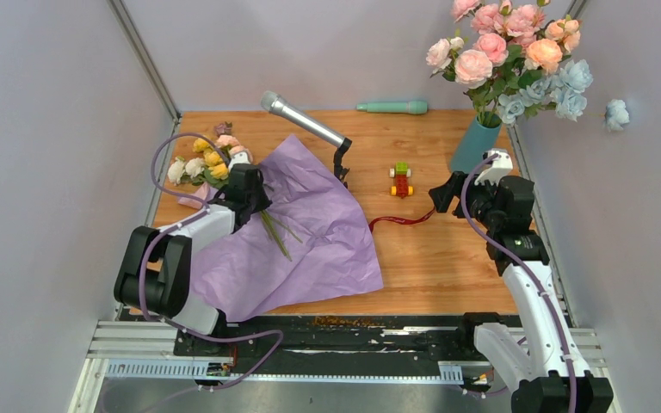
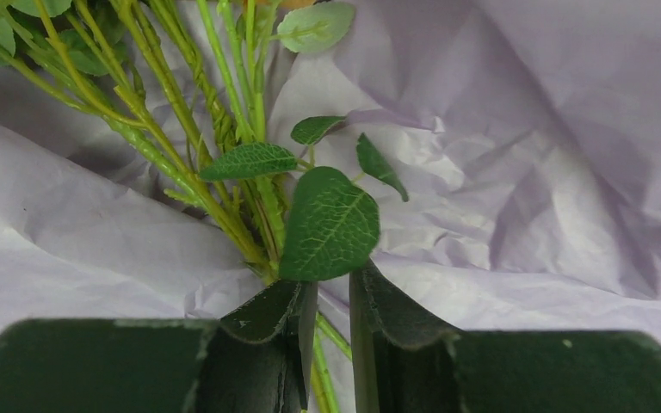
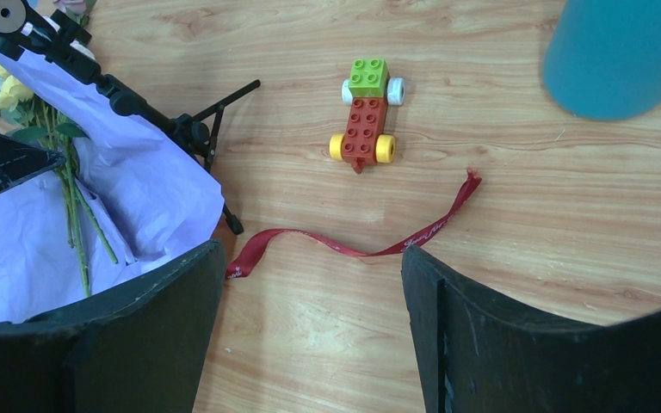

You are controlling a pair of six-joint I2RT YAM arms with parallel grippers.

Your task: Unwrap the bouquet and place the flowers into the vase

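Note:
A loose bunch of flowers (image 1: 209, 163), white, yellow and peach, lies at the left on purple wrapping paper (image 1: 327, 249). Its green stems (image 2: 168, 151) run down towards my left gripper, which is partly open. Stems show through the narrow gap between its fingers, and a leaf covers the tips, so contact is hidden. The teal vase (image 1: 475, 146) stands upright at the back right, holding pink, peach and blue flowers (image 1: 516, 60). My right gripper is open and empty, above the table in front of the vase.
A microphone (image 1: 305, 118) on a black stand rises behind the paper. A toy car (image 3: 366, 120) and a red ribbon (image 3: 336, 245) lie mid-table. At the back is a teal tube (image 1: 392, 107). Bare wood surrounds the toy.

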